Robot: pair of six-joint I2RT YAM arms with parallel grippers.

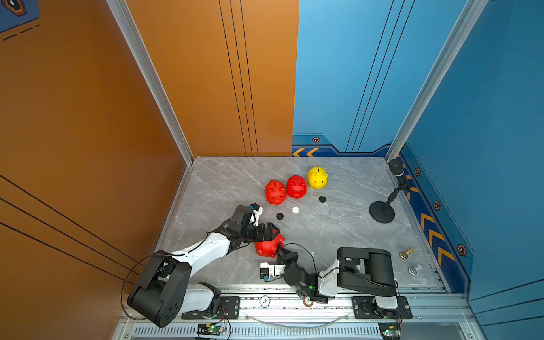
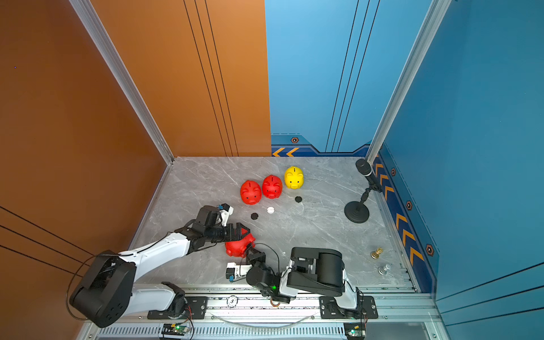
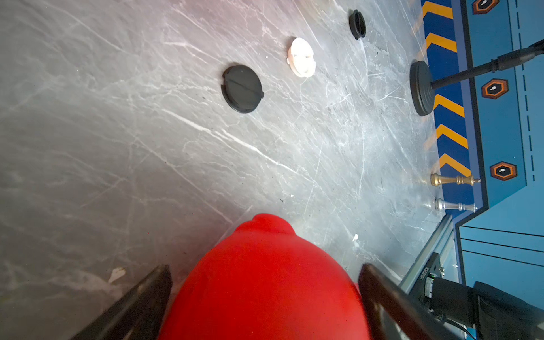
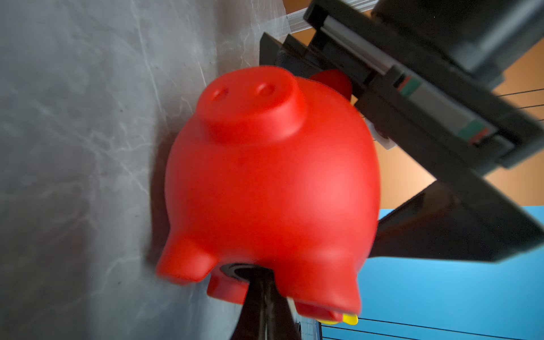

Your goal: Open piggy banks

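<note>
A red piggy bank (image 1: 266, 247) lies tipped near the front, its snout and feet showing in the right wrist view (image 4: 266, 181). My left gripper is open over it, fingers either side of its rounded body. My right gripper is shut, its tips at the dark round opening in the pig's belly. Two more red piggy banks (image 1: 275, 193) (image 1: 296, 187) and a yellow one (image 1: 317, 178) stand at the back. A white plug (image 3: 301, 57) and black plugs (image 3: 242, 88) (image 3: 357, 24) lie on the table.
A microphone on a stand (image 1: 381, 212) is at the right. A gold chess piece (image 1: 405, 253) and a silver one (image 1: 414, 269) stand near the right front edge. The table's left and middle-right areas are mostly clear.
</note>
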